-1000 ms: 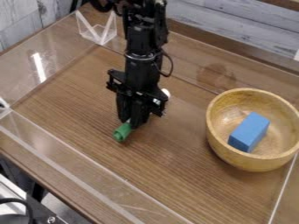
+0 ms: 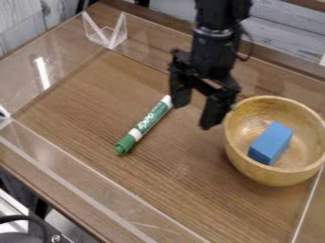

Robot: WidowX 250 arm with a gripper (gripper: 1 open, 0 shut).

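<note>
My gripper (image 2: pixel 203 104) hangs from the black arm over the middle of the wooden table, open, left of a yellow bowl. A green and white marker (image 2: pixel 143 126) lies diagonally on the table, below and left of the gripper, apart from it. The yellow bowl (image 2: pixel 273 172) at the right holds a blue block (image 2: pixel 269 142).
The wooden table (image 2: pixel 76 95) is largely clear at the left and front. White objects sit at the left edge, and dark cable shows at the lower left corner.
The arm has moved up and to the right, away from the marker, which it partly covered about a second ago.
</note>
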